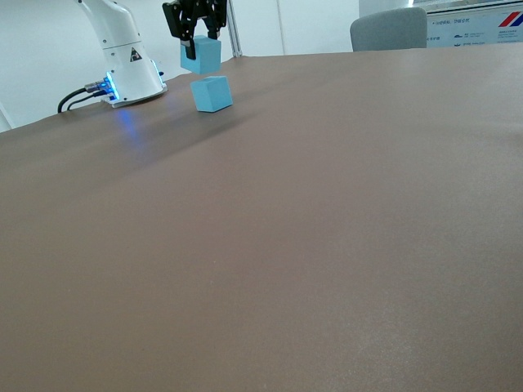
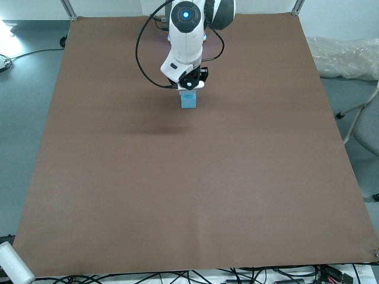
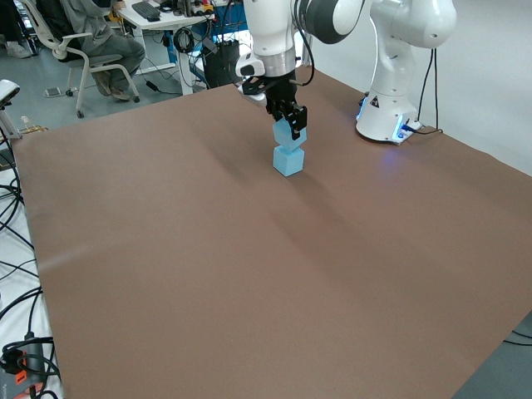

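Two light blue cubes show. The lower cube (image 1: 212, 95) rests on the brown table (image 1: 270, 245); in the camera left view the lower cube (image 2: 188, 101) shows beneath the wrist. The black gripper (image 1: 202, 41) is shut on the upper cube (image 1: 202, 59), which hangs above the lower cube in the camera top view, with a small gap showing between them there. In the camera right view the upper cube (image 3: 283, 133) sits over the lower cube (image 3: 288, 163); whether they touch there cannot be told.
The table is otherwise bare, with wide free room in front of the arm. The arm's own white base (image 3: 399, 83) stands at the table's edge in the camera right view. Cables run along the table's edge, and a chair (image 1: 388, 31) stands beyond it.
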